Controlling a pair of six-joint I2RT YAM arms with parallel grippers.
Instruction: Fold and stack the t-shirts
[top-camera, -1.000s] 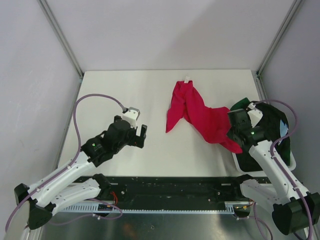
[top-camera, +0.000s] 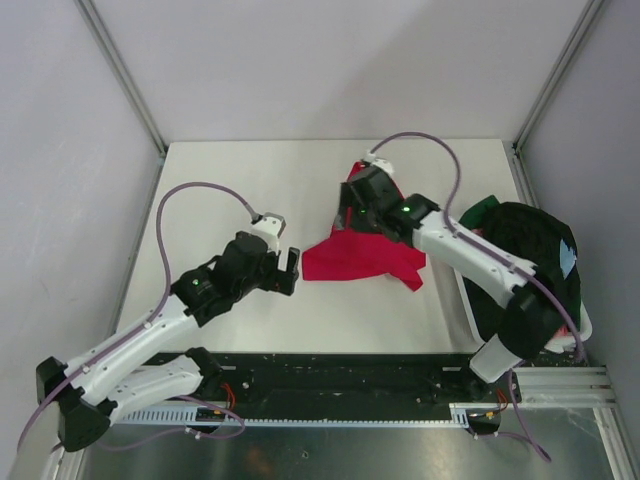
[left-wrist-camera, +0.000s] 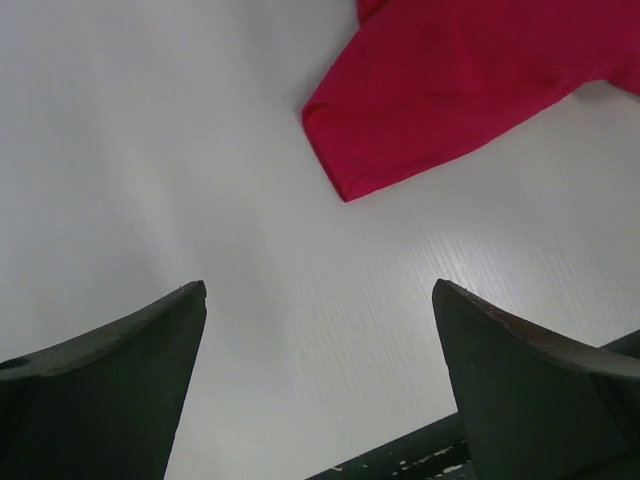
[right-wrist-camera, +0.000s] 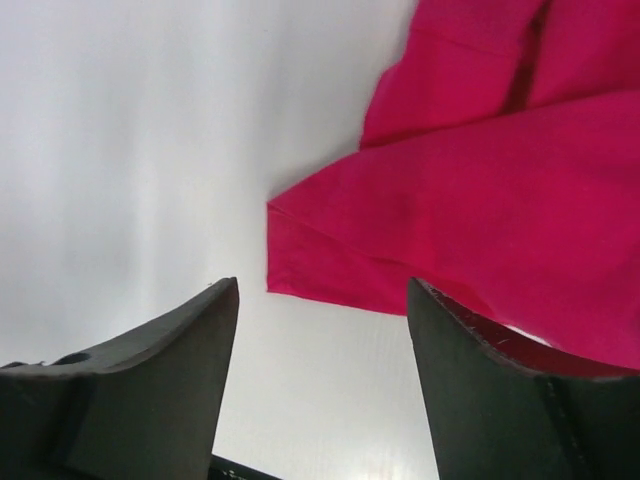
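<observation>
A red T-shirt (top-camera: 370, 255) lies spread and rumpled on the white table, with a folded-over corner at its left end (left-wrist-camera: 350, 150) and bunched cloth toward the back (right-wrist-camera: 450, 70). My left gripper (top-camera: 281, 263) stands open just left of the shirt, above bare table, with nothing between its fingers. My right gripper (top-camera: 355, 208) is open over the upper part of the shirt, partly hiding it in the top view; the right wrist view shows the left corner below it, between and beyond the open fingers.
A white bin (top-camera: 465, 310) holding dark and green garments (top-camera: 520, 250) stands at the table's right edge. The table's left side and back left (top-camera: 220, 175) are clear. The front edge (top-camera: 330, 355) runs along the dark frame.
My right gripper has swept left from beside the bin to over the shirt, and the shirt now reaches farther left and less far right. My left gripper has shifted slightly right.
</observation>
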